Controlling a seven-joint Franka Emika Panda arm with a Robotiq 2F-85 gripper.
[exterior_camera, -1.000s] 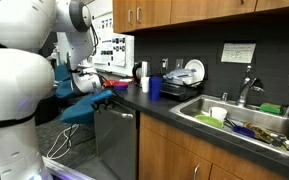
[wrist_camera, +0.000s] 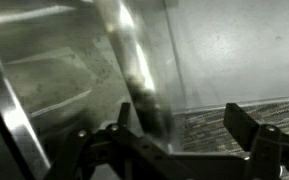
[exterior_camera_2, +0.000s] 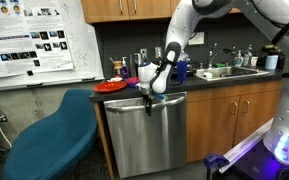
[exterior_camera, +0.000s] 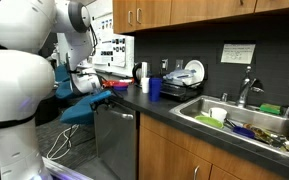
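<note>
My gripper (exterior_camera_2: 148, 106) hangs in front of the upper part of a stainless dishwasher door (exterior_camera_2: 149, 148). In the wrist view the gripper is open, its dark fingertips spread wide apart. A shiny rounded metal bar, the door's handle (wrist_camera: 134, 55), runs down from the top towards the space between the fingers, nearer the left one. Whether the fingers touch it cannot be told. From the side, the gripper (exterior_camera: 102, 98) appears small, close to the door front (exterior_camera: 117, 133).
Above the door runs a dark countertop (exterior_camera: 199, 125) with a blue container (exterior_camera: 155, 88), a dish rack and a sink (exterior_camera: 247, 121). A red plate (exterior_camera_2: 110, 87) lies at its left end. A blue beanbag chair (exterior_camera_2: 39, 140) occupies the floor on the left.
The arm's wrist has shifted only slightly near the door. The door and the things on the counter look unchanged.
</note>
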